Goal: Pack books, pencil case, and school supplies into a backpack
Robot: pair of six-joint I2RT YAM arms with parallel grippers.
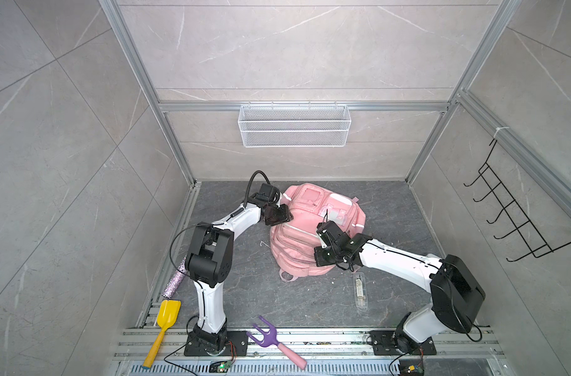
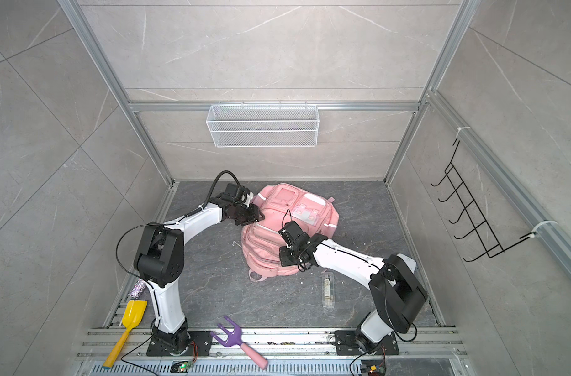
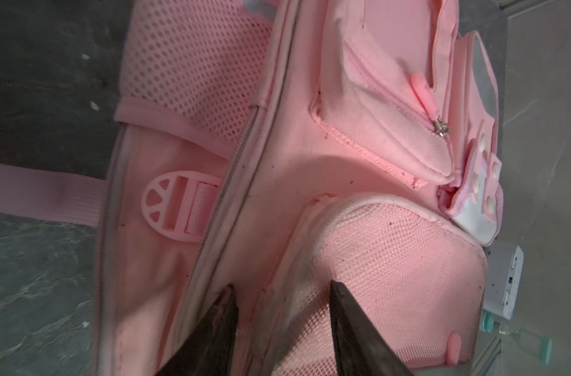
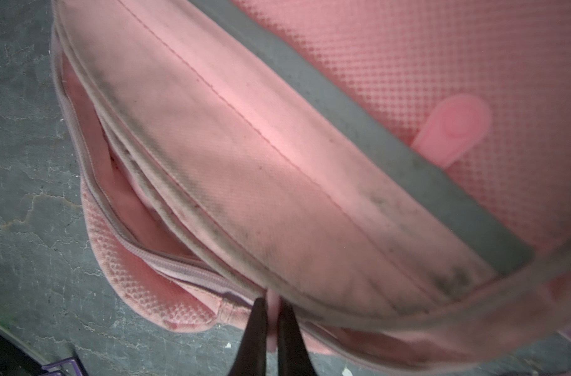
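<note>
The pink backpack (image 1: 298, 237) lies on the dark floor, front side up. In the left wrist view my left gripper is open at the backpack's upper left, its fingers on either side of the front pocket's edge; I cannot tell whether they touch the fabric. At the lower end my right gripper is shut on a narrow pink zipper pull (image 4: 272, 332), below the flap's rim. A zipped opening (image 4: 141, 213) gapes to the left of it. A glittery purple case (image 1: 174, 280) lies by the left wall, partly behind the left arm.
A clear case (image 1: 360, 291) lies right of the backpack. Near the front edge are a yellow shovel (image 1: 166, 316) and a purple fork (image 1: 269, 337). A white box (image 3: 504, 279) and a teal-capped clear item (image 3: 530, 341) stand on the right. Floor behind the backpack is clear.
</note>
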